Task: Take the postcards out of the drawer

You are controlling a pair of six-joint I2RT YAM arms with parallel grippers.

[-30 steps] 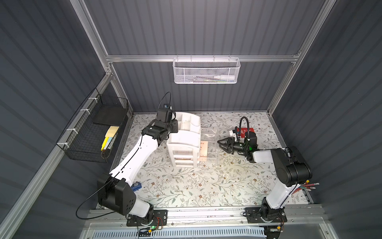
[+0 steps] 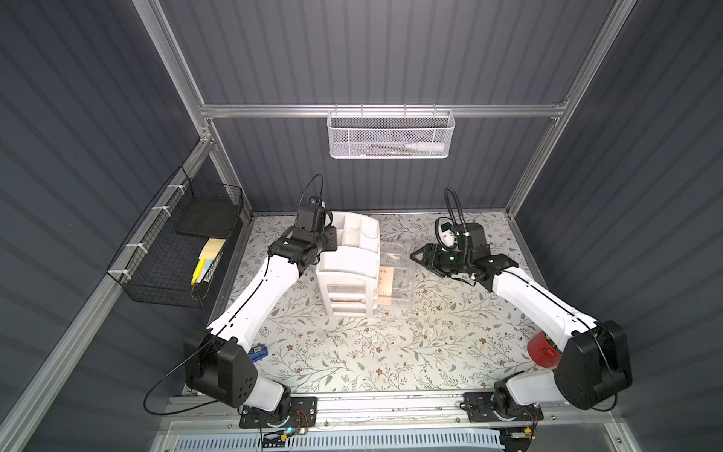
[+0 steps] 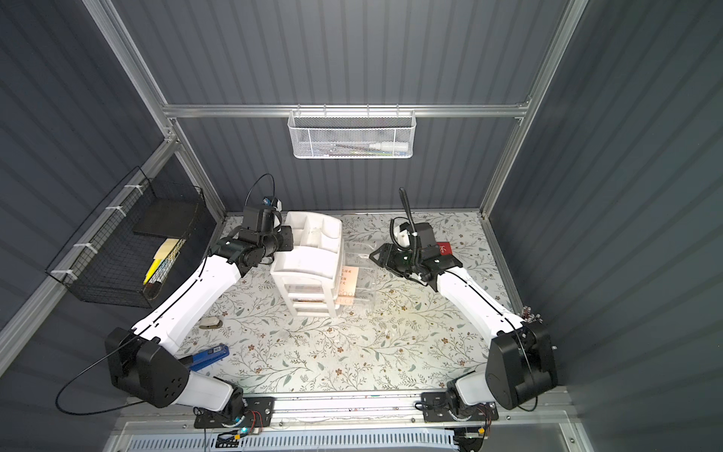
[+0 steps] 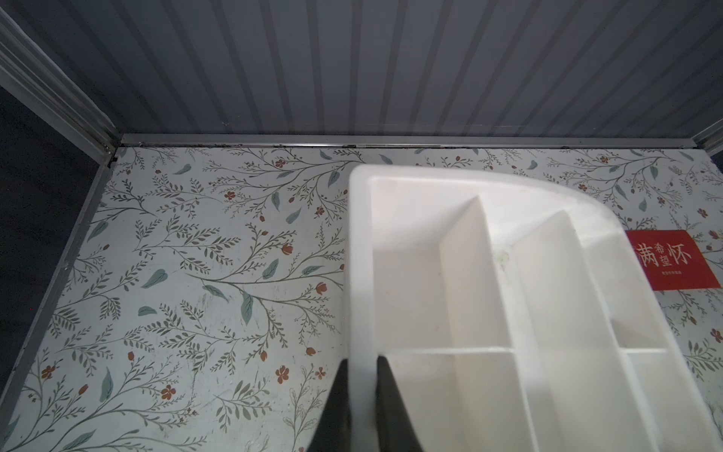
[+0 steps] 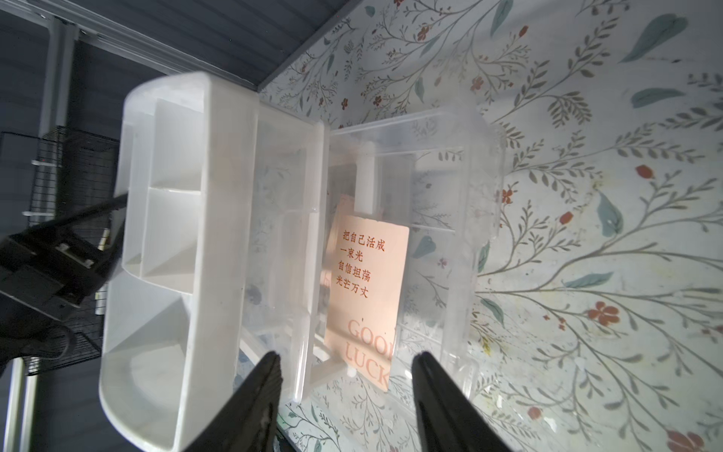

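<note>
A white organizer (image 2: 348,263) stands mid-table, with a clear drawer (image 5: 467,188) pulled out to its right. Pinkish postcards (image 5: 365,286) lie in that drawer, the upper one printed with Chinese text and "GOOD LUCK". My left gripper is shut at the organizer's top rim, over the near end of its wall in the left wrist view; its fingertips are mostly behind that white edge. My right gripper is open above the drawer, its two fingers apart and empty.
A red card (image 4: 670,260) lies at the back right of the table. A black wire basket (image 2: 154,278) hangs on the left wall, a white mesh basket (image 2: 390,135) on the back wall. A blue item (image 3: 208,357) lies front left; a red container (image 2: 540,348) is at the right.
My right arm has risen and reached forward, lifting the right gripper higher beside the open drawer. My left arm, the organizer and the postcards look unchanged.
</note>
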